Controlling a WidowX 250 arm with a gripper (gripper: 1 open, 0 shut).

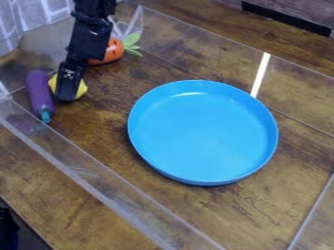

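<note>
My black gripper (70, 76) reaches down from the top left over a yellow object (76, 90), which it partly covers. The gripper is open; whether its fingertips touch the yellow object is unclear. A purple eggplant-like object (41, 92) lies just left of the yellow one. An orange-red object with green leaves (115, 50) sits behind the arm, to the right of it.
A large blue plate (202, 133) takes up the right middle of the wooden table (196, 215). Clear panels or edges border the area at left, bottom and right. Bare table lies between the yellow object and the plate.
</note>
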